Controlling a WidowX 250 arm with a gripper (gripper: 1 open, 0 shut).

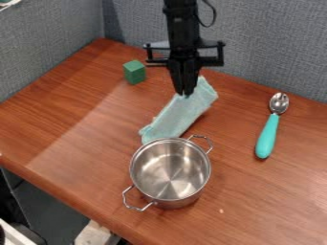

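My gripper (185, 86) hangs at the top centre with its tips down on the upper end of a pale mint cloth (177, 117), which stretches diagonally toward the lower left, behind a steel pot (170, 174). Whether the fingers hold the cloth or are apart is hard to make out.
A green block (134, 72) sits left of the gripper. A spoon with a turquoise handle (267, 135) lies on the right. The wooden table (71, 124) is clear at the left and lower right. Grey padded walls stand behind.
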